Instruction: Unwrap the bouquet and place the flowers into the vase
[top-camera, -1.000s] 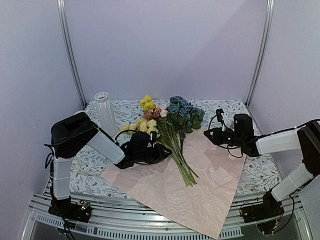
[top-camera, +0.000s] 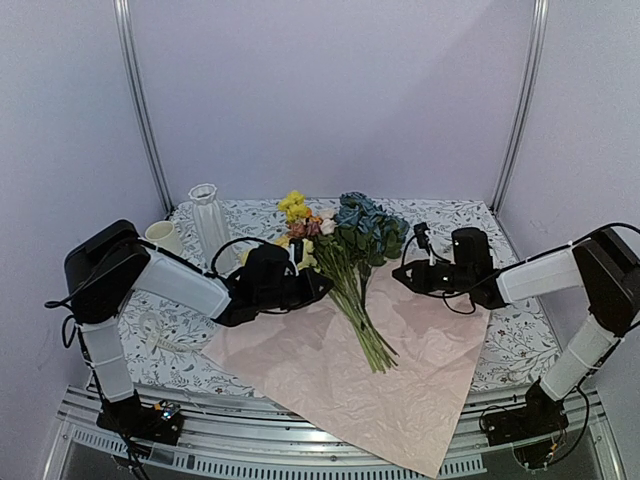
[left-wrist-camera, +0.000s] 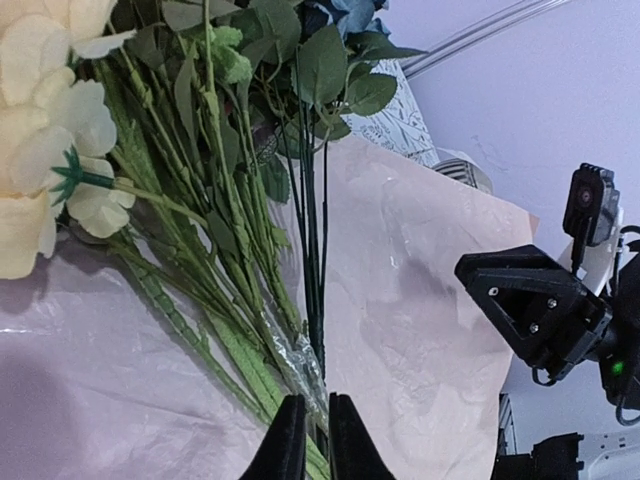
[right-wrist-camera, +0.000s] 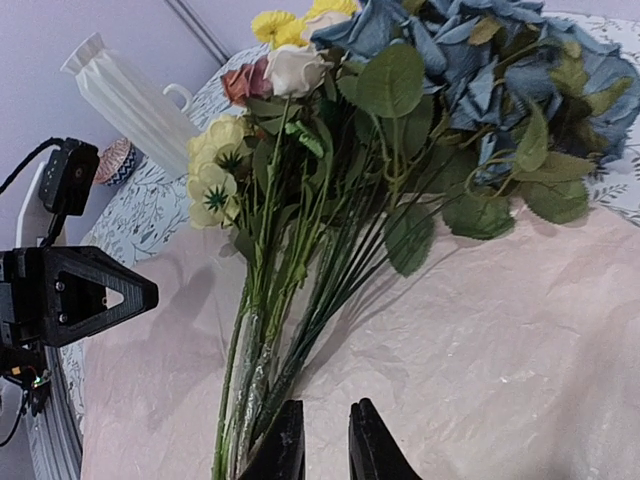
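Observation:
A bunch of artificial flowers lies on pink paper, its green stems (top-camera: 366, 325) pointing toward the front and its blue blooms (top-camera: 362, 214) at the back. Yellow and cream blooms (right-wrist-camera: 212, 172) lie to the left of the blue ones. The white ribbed vase (top-camera: 210, 228) stands upright at the back left, empty as far as I can see. My left gripper (top-camera: 328, 284) is just left of the stems, slightly open with nothing held; its fingers (left-wrist-camera: 290, 440) appear over the stems. Right of the bunch, my right gripper (top-camera: 400, 275) is part open and empty, its fingers (right-wrist-camera: 367, 440) above bare paper.
The pink paper (top-camera: 400, 420) covers the middle of the patterned table (top-camera: 490, 370) and hangs over its front edge. A cream cup (top-camera: 163, 237) stands left of the vase. Walls close in the back and sides.
My left gripper closed its fingers at the green stems but caught none of them. The left gripper has moved back and slightly left, now covering part of the cream blooms. The right gripper has shifted left toward the bunch. The flowers and vase stay in place.

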